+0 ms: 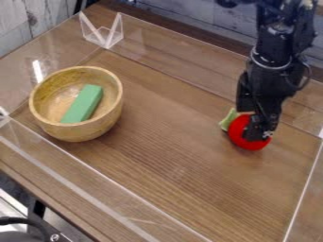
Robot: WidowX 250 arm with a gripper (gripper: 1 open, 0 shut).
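My black gripper [259, 112] hangs at the right of the camera view, open, its fingers just above and around a round red object [250, 135]. The red object's small pale yellow-green top is on its left side, partly behind the gripper. Whether the fingers touch the red object I cannot tell.
A tan oval bowl [53, 84] at the left holds a green block [82, 105]. A clear V-shaped plastic piece [98, 28] stands at the back left. The middle and front of the wooden table [151, 184] are clear.
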